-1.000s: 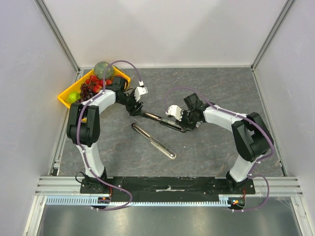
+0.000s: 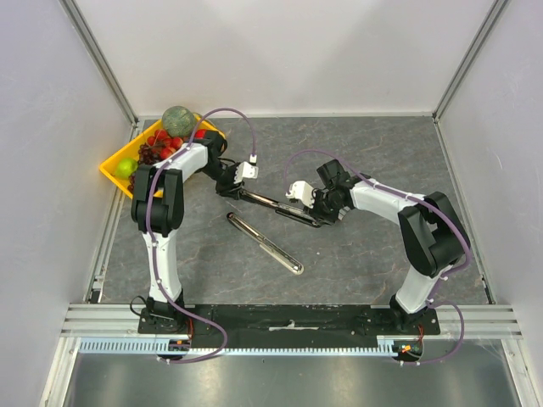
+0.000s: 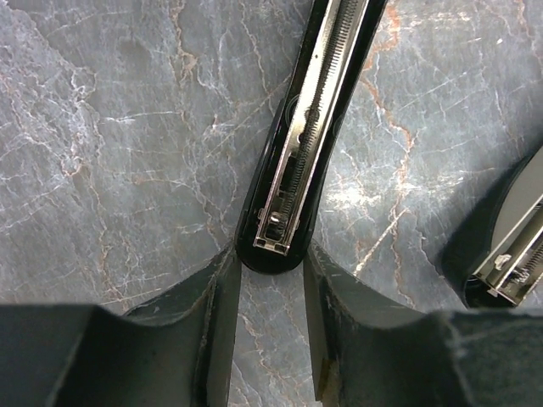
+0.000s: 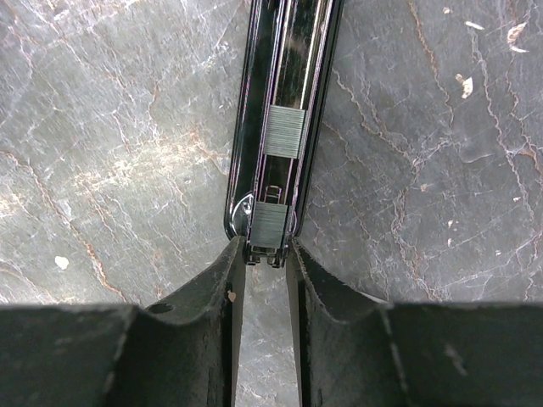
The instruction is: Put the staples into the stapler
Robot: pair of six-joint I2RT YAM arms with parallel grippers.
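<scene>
A long black stapler (image 2: 276, 203) lies spread open on the grey table. At its left end stands my left gripper, with fingertips close to both sides of the black end, below a metal rail with a spring (image 3: 307, 140). My right gripper is at the other end. Its fingertips flank the narrow channel, which holds a grey ridged block (image 4: 269, 225) at its tip and a similar grey block (image 4: 284, 131) further up. Both grippers' fingers are apart; whether either pair presses on the stapler I cannot tell.
A second long black piece with metal inside (image 2: 265, 242) lies apart, in front of the stapler. The yellow basket (image 2: 110, 167) of fruit stands at the back left, beside the left arm. Bare table lies at the front right and behind the stapler.
My left gripper has shifted a little forward and right at the stapler's left end. The right arm and the stapler look unmoved.
</scene>
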